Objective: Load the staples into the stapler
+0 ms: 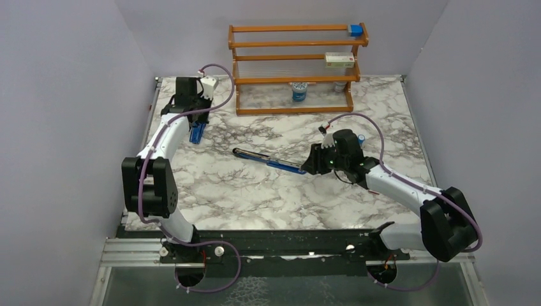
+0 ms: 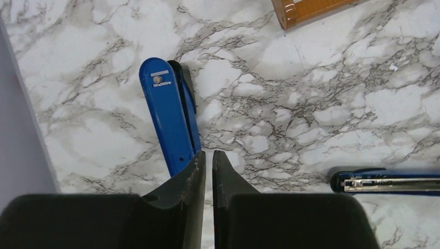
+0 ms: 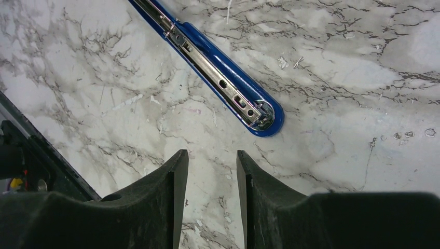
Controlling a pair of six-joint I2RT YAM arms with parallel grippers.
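An unfolded blue stapler [image 1: 268, 160] lies across the middle of the table, its metal magazine bared. In the right wrist view one end of this unfolded stapler [image 3: 236, 88] crosses the upper part, ahead of my right gripper, whose fingers stand apart with only marble between them. A second stapler [image 2: 168, 122], blue and folded, lies at the left of the table. My left gripper hovers over its near end, slightly open, with a narrow empty gap between its fingertips. I cannot make out loose staples on the table.
A wooden rack [image 1: 293, 111] stands at the back, with a pale box [image 1: 339, 60], a small blue box [image 1: 355, 30] and a blue tub [image 1: 299, 92]. A small blue item [image 1: 361, 139] sits behind the right arm. The front middle of the table is clear.
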